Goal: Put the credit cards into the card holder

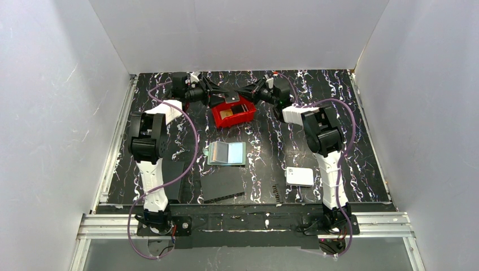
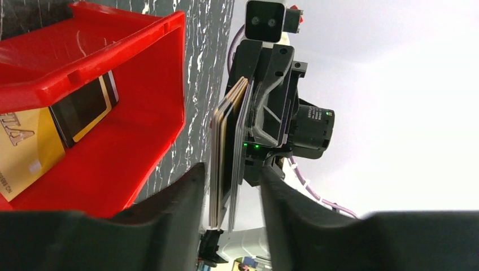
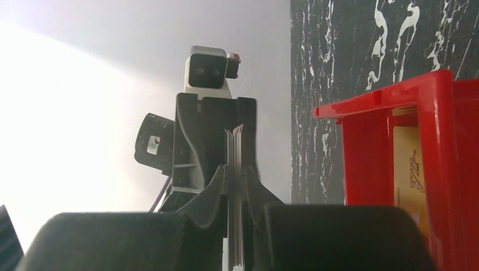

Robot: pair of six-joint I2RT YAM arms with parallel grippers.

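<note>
A thin stack of credit cards point(image 3: 234, 152) lies flat between the fingers of my right gripper, which is shut on it. From the other side, my left gripper is open around the stack's free end, with a visible gap on its right. The left wrist view shows the cards point(image 2: 221, 147) edge-on, slightly fanned into two groups. Both grippers meet above the red bin point(image 1: 225, 122). Nearer the front, the card holder point(image 1: 235, 153) lies spread open on the table with clear sleeves showing.
Inside the bin lie a gold card box point(image 2: 34, 147) and a black one point(image 2: 82, 110). A dark flat cover point(image 1: 222, 183) lies in front of the holder, a white box point(image 1: 299, 176) to the right. Table around the holder's right side is otherwise bare.
</note>
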